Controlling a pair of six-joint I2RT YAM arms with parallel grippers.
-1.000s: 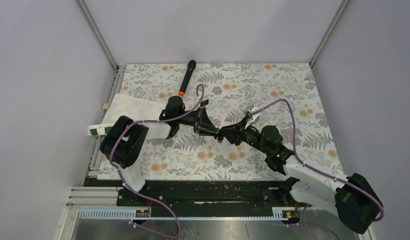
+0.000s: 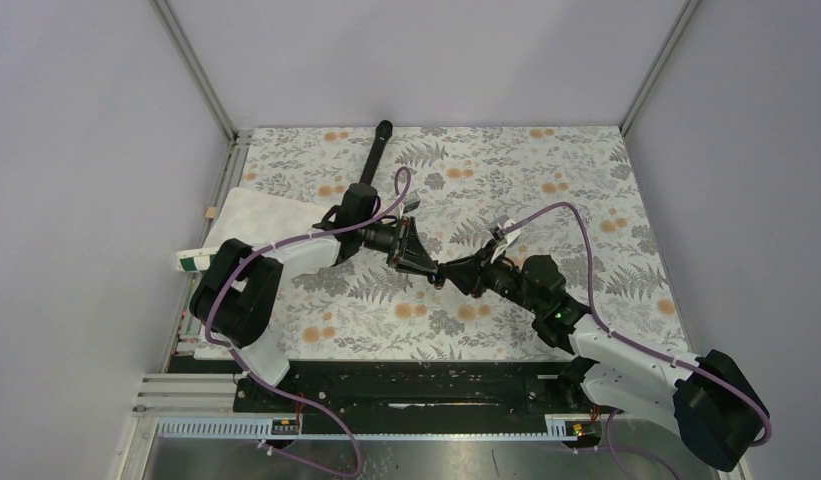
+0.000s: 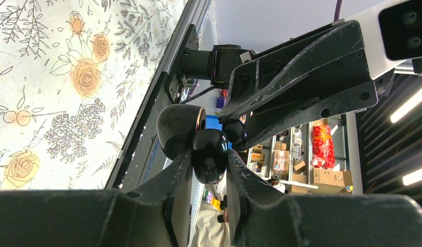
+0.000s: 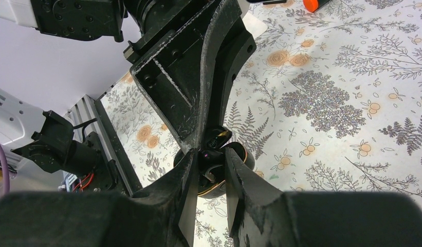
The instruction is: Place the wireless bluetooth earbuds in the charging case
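Observation:
Both grippers meet near the middle of the table in the top view, left gripper (image 2: 426,268) and right gripper (image 2: 448,270). In the left wrist view, my left gripper is shut on a glossy black piece (image 3: 208,154); the open charging case (image 3: 175,128) is just behind it, with the other gripper alongside and a small black piece (image 3: 234,131) by its tip. In the right wrist view, my right gripper is shut on a dark glossy piece, the case (image 4: 214,190) around it. Which piece each holds exactly is partly hidden.
A black microphone (image 2: 377,150) with an orange end lies at the back. A white board (image 2: 256,215) is at the left. The floral tabletop (image 2: 586,180) is clear at back right; its front edge borders a dark gap.
Over the last second both arms have shifted slightly, the left gripper down, the right down and a little toward the front. The grippers still meet at nearly the same place.

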